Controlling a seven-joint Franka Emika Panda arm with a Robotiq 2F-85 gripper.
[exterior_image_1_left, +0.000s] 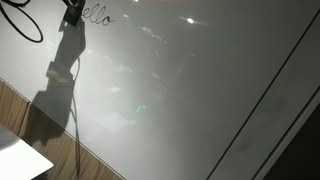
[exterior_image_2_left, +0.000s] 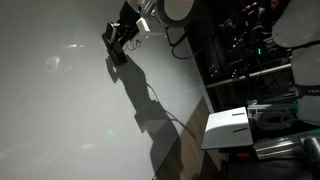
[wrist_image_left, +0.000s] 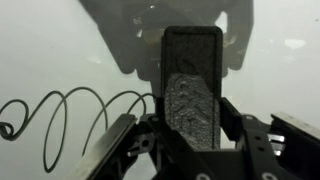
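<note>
A dark rectangular block, like a board eraser (wrist_image_left: 190, 62), is clamped between the fingers of my gripper, which is shut on it. In exterior view 1 the eraser (exterior_image_1_left: 72, 14) is at the whiteboard's upper left, at the left end of the black handwriting (exterior_image_1_left: 98, 15). The letters "ello" show there; no h is visible beside the eraser. In the wrist view, looping black writing (wrist_image_left: 75, 95) runs up to the eraser's side. Exterior view 2 shows the eraser (exterior_image_2_left: 115, 42) at the board, below the arm. Whether it presses on the surface cannot be made out.
The whiteboard (exterior_image_1_left: 180, 100) is otherwise broad and bare, with glare spots and a cast arm shadow. A wooden strip (exterior_image_1_left: 85, 160) borders its lower edge, near a white panel (exterior_image_1_left: 20, 158). Dark cables (exterior_image_1_left: 30, 30) hang at the upper left.
</note>
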